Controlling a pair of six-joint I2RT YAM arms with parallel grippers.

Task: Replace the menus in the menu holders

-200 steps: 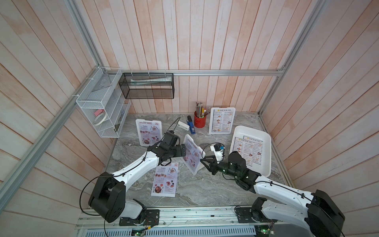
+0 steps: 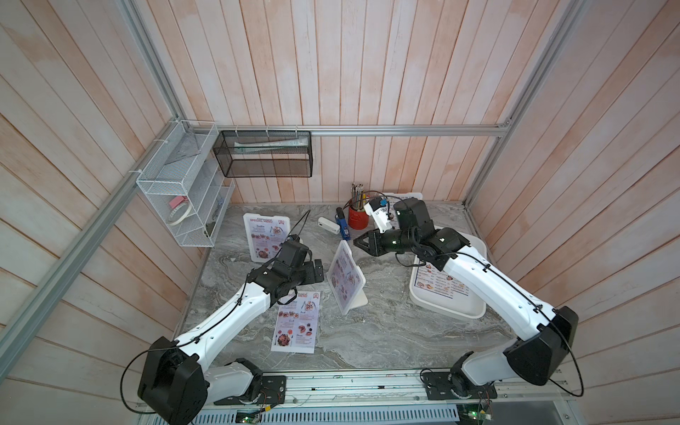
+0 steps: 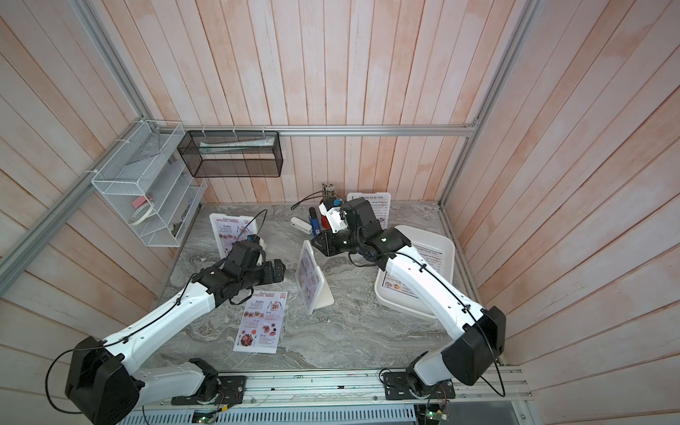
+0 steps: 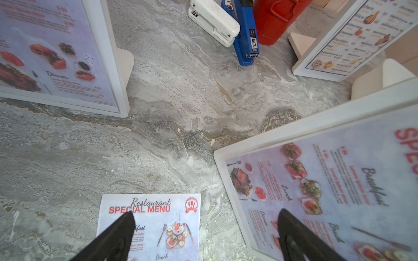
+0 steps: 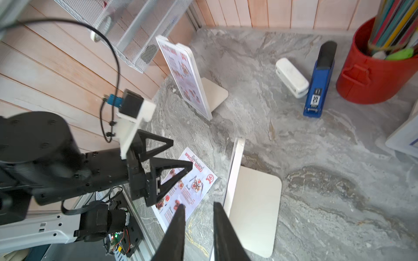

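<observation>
A menu holder [image 2: 345, 277] with a special menu stands at the centre, turned sideways between the arms. My left gripper [image 2: 315, 271] is open just left of it, nothing between its fingers. My right gripper [image 2: 361, 242] hovers above and right of that holder, fingers part open and empty, blurred in its wrist view. A loose special menu [image 2: 296, 322] lies flat at front left. Another holder [image 2: 266, 237] stands at back left; a further one [image 3: 370, 209] at back right is partly hidden by my right arm. More menus [image 3: 418, 265] lie in a white tray.
A red pen cup [image 5: 365, 82], a blue stapler [image 5: 317, 91] and a white stapler [image 5: 290, 76] stand at the back. Wire shelves [image 2: 177, 205] hang on the left wall, a black basket [image 2: 262, 170] on the back wall. Bare counter is free at front centre.
My right arm has risen and moved back, away from the central holder's front, now covering the back right holder. My left gripper has shifted slightly left and toward the front.
</observation>
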